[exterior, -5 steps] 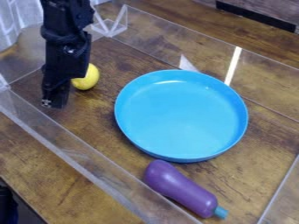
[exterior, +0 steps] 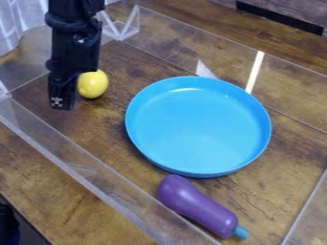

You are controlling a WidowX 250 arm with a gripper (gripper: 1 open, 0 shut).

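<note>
My black gripper point(exterior: 61, 92) hangs at the upper left, its tips low over the wooden table, shut with nothing visible between its fingers. Just right of it sits a yellow round object point(exterior: 94, 85), partly behind the gripper. A blue plate point(exterior: 197, 125) lies in the centre right. A purple eggplant-like toy point(exterior: 200, 206) with a teal tip lies at the bottom, below the plate.
Clear plastic walls edge the wooden table point(exterior: 102, 172), one running diagonally along the lower left, others at the back and right. Bare wood lies behind the plate and to its lower left.
The gripper has shifted slightly up, uncovering more of the yellow object. The plate and purple toy have not moved.
</note>
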